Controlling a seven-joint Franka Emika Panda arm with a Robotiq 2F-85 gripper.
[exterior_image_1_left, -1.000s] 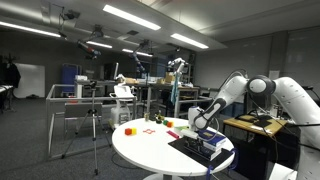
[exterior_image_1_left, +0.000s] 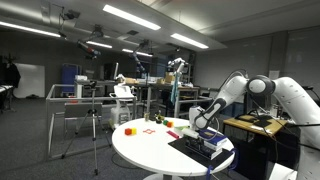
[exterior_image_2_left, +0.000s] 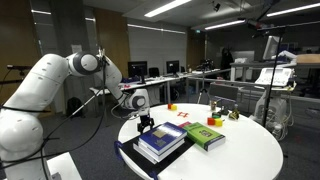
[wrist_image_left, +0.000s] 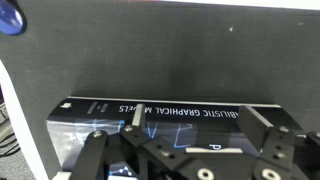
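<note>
A thick dark book titled "Probabilistic Graphical Models" (wrist_image_left: 180, 112) lies across the lower part of the wrist view. Over it is my gripper, its two fingers wide apart and nothing visibly held between them. In exterior view 2 a blue-and-white stack of books (exterior_image_2_left: 162, 142) sits on the black mat, and the gripper (exterior_image_2_left: 143, 127) is low beside its far left side. A green book (exterior_image_2_left: 203, 136) lies to the right of the stack. Whether the fingers touch the book cannot be told.
The black mat (wrist_image_left: 190, 50) is bare beyond the book, except for a blue object (wrist_image_left: 10, 18) at its corner. The white round table (exterior_image_2_left: 245, 150) has free room on the right. Small coloured items (exterior_image_2_left: 218, 107) stand towards the far side.
In exterior view 1 the arm has shifted slightly to the right, with the gripper still low over the mat. The books and other objects look unmoved.
</note>
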